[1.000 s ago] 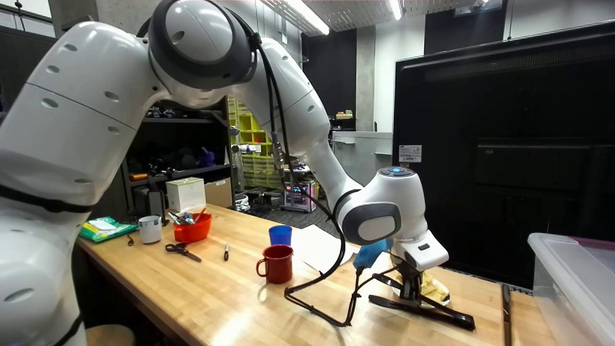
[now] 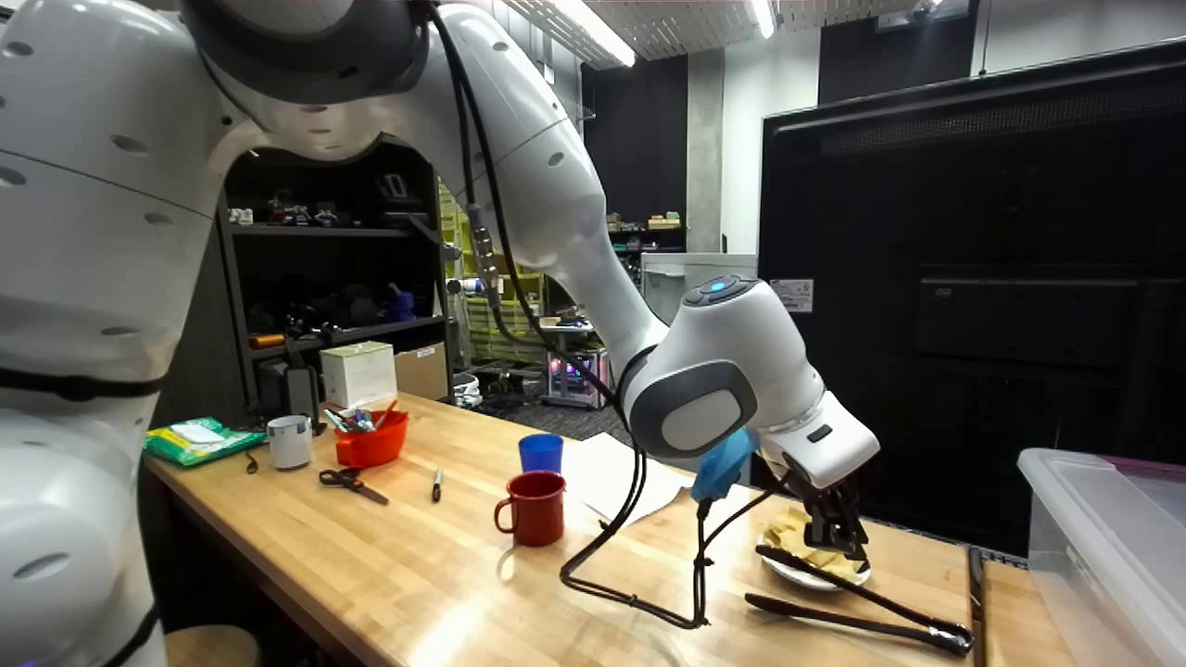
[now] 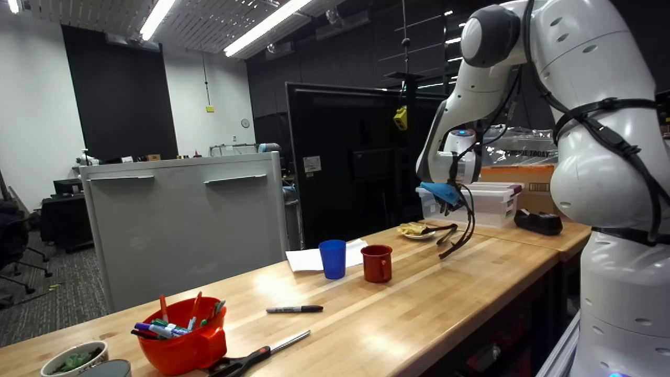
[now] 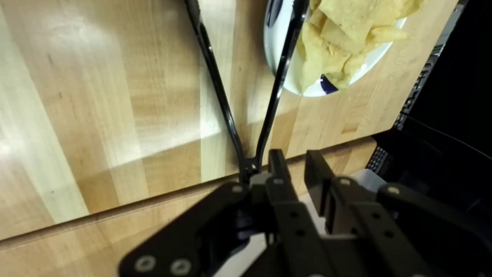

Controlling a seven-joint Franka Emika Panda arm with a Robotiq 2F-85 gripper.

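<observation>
Black tongs [image 2: 845,622] lie with their two arms spread, one arm across the rim of a small white plate [image 4: 268,44] of yellow chips [image 4: 341,37] and the other on the tabletop. Their joined end [image 4: 249,167] points toward the seam in the table. My black gripper [image 2: 836,537] hangs over the plate and tongs; in the wrist view, my gripper has its fingertips close together just right of the tongs' joined end. It is shut, and nothing shows between its fingers.
A red mug [image 2: 536,509], a blue cup [image 2: 541,452] and white paper [image 2: 623,476] stand or lie farther left. A clear bin [image 2: 1095,534] is at the right; a black screen [image 2: 967,300] rises behind. The table's front is clear.
My gripper has risen from the tongs and tilted. The tongs have shifted right toward the seam, and their arms now spread wider. The mug and cup have not moved.
</observation>
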